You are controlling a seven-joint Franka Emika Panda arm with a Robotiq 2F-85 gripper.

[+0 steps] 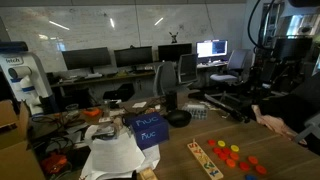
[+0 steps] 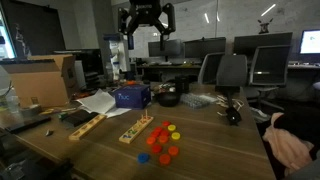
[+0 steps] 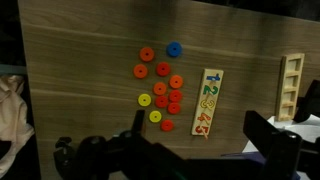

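Note:
My gripper hangs high over the table, its two dark fingers spread wide and open with nothing between them. Below in the wrist view lies a loose group of small round pieces: several red and orange ones [image 3: 163, 69], two yellow ones [image 3: 155, 116] and one blue one [image 3: 174, 49]. Right of them is a wooden board [image 3: 207, 101] with coloured numbers. A second, slotted wooden board [image 3: 290, 87] lies further right. Exterior view 2 shows the pieces [image 2: 165, 159] flat on the wood, apart from the arm.
A blue box [image 1: 150, 130] stands beside white paper [image 1: 113, 155], near a cardboard box [image 1: 18, 150]. A dark round pan [image 1: 179, 118] and a keyboard-like grey item [image 2: 196, 100] lie further back. Bare tabletop [image 2: 220, 150] stretches to the right of the pieces in exterior view 2.

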